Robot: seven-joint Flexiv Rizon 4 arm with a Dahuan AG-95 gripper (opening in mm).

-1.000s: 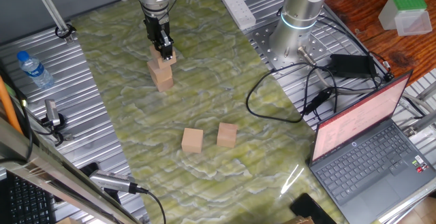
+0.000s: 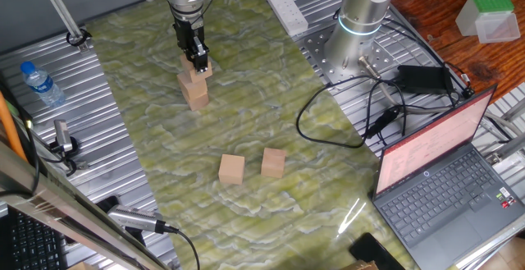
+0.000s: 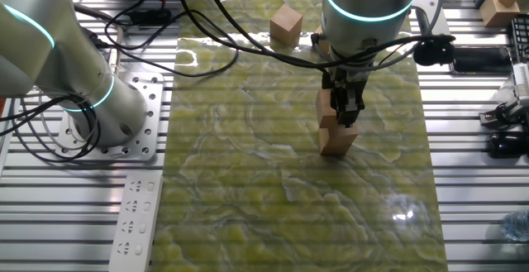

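Toward the back of the green marbled board, plain wooden blocks are stacked in a small tower. In exterior view 1 the top block point(image 2: 206, 70) shows around my gripper point(image 2: 199, 61), whose black fingers reach down over it. Beneath it sit a middle block point(image 2: 191, 86) and a bottom block point(image 2: 198, 102), slightly out of line with each other. From the other side, the gripper point(image 3: 347, 116) covers part of the tower; an upper block point(image 3: 324, 108) and a lower block point(image 3: 335, 141) show beside and below it. How tightly the fingers close on the top block is hidden.
Two loose blocks, one left point(image 2: 232, 169) and one right point(image 2: 273, 162), lie apart on the board. A laptop point(image 2: 447, 184), black cables point(image 2: 328, 143) and a power strip point(image 2: 286, 11) flank the right side. The board's middle is clear.
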